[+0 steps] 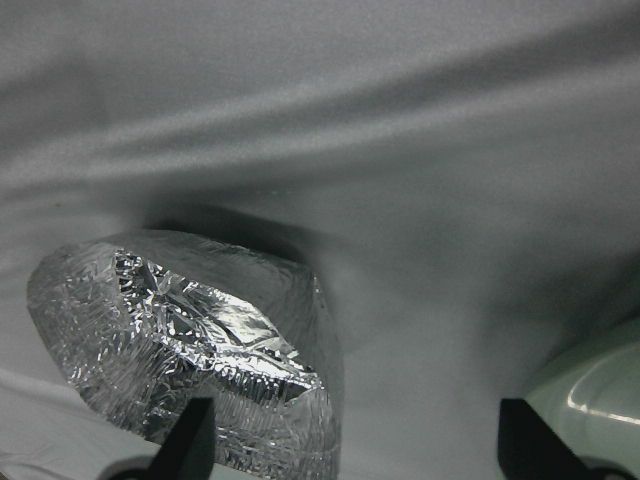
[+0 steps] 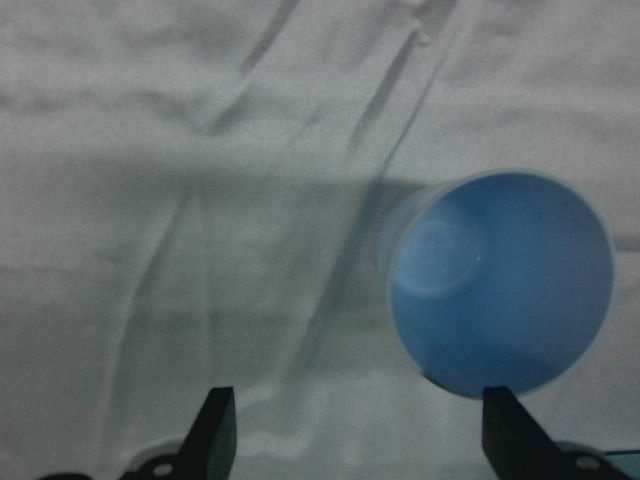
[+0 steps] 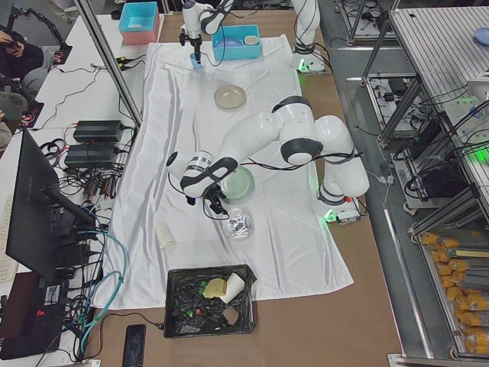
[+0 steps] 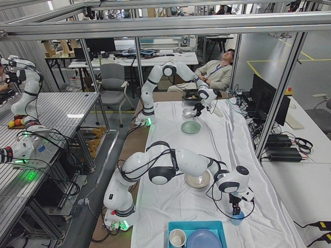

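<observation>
My left gripper (image 3: 215,203) hovers over a crumpled foil item (image 3: 238,224) beside a green plate (image 3: 241,181); in its wrist view the foil (image 1: 190,340) lies below the left finger, with nothing between the open fingers. My right gripper (image 4: 236,206) is open above a blue cup (image 4: 238,219); in the right wrist view the cup (image 2: 500,280) stands on the white cloth near the right finger. A beige plate (image 3: 230,96) lies between the two arms.
A blue bin (image 4: 196,227) holds a mug and plate. A black tray (image 3: 183,298) with scraps stands at one end; a pale item (image 3: 165,235) lies near it. Cables and a monitor (image 3: 30,206) line the side table.
</observation>
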